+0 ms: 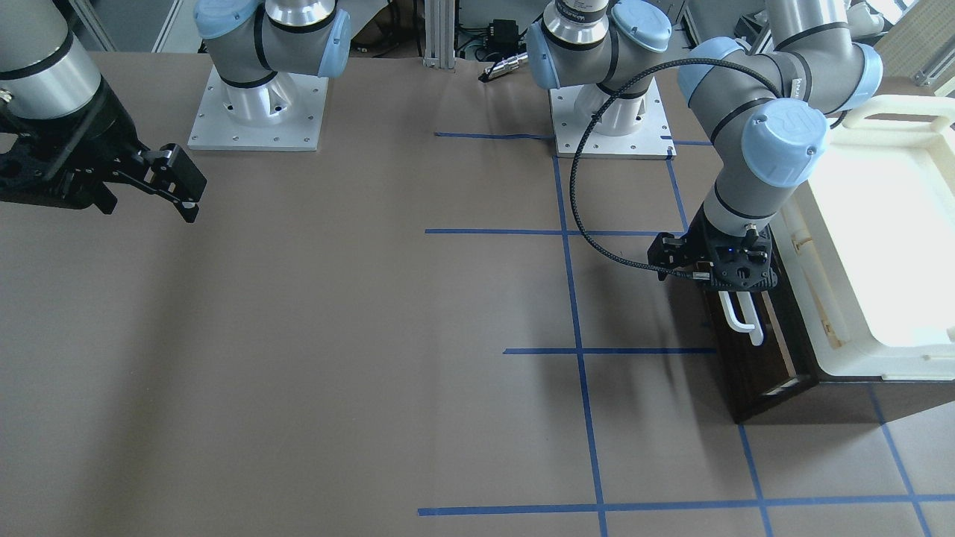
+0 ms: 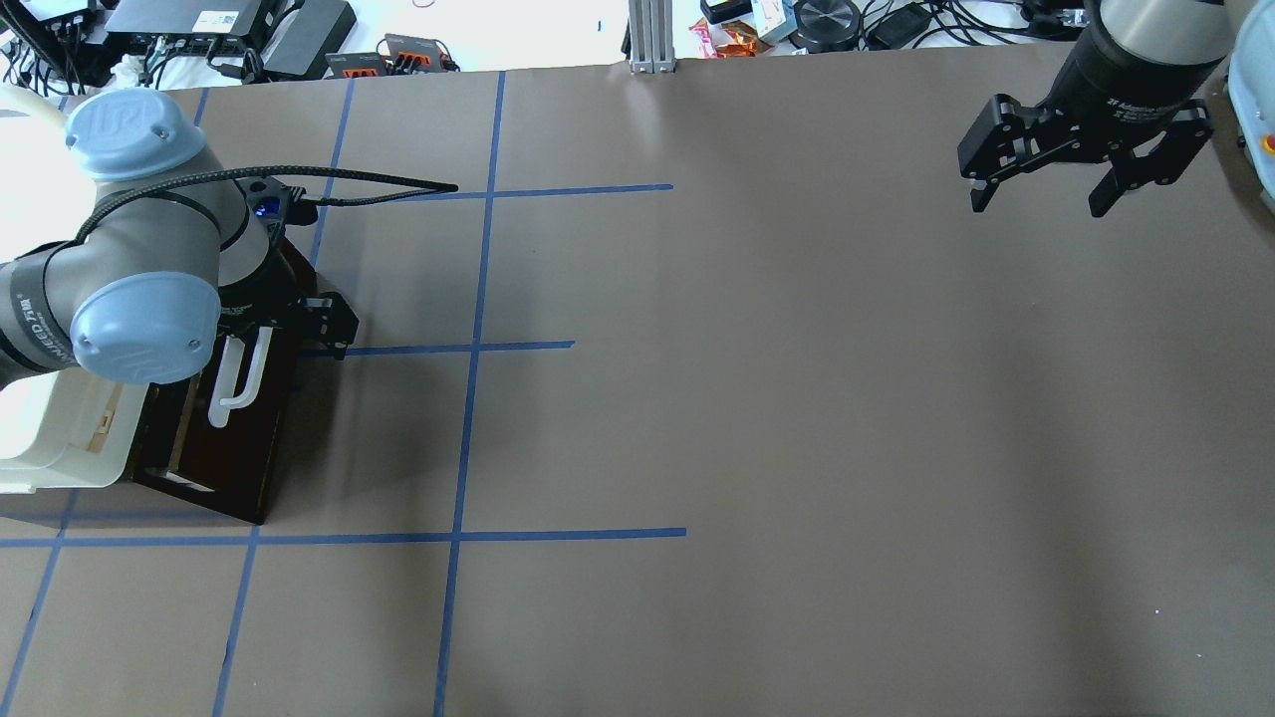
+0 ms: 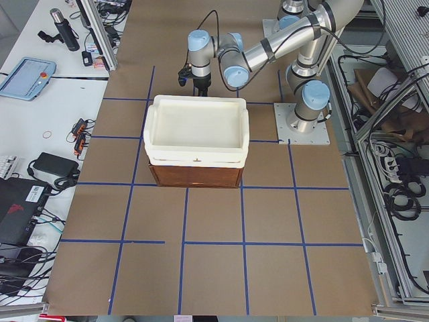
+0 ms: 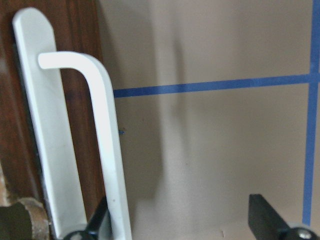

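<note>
A dark wooden box [image 1: 761,394] has a white handle [image 1: 747,327] on its side and a white plastic tray [image 1: 886,242] on top. My black gripper [image 1: 712,264] is over that handle side, pointing down. In the left wrist view the white handle [image 4: 110,150] runs vertically beside one finger [image 4: 100,225], with the other finger [image 4: 265,220] far to the right over bare table, so the gripper is open. Whether the near finger touches the handle I cannot tell.
A second black gripper [image 2: 1094,155] hangs over the far side of the table. Other arm bases stand along the back. The middle of the taped table [image 2: 741,394] is clear.
</note>
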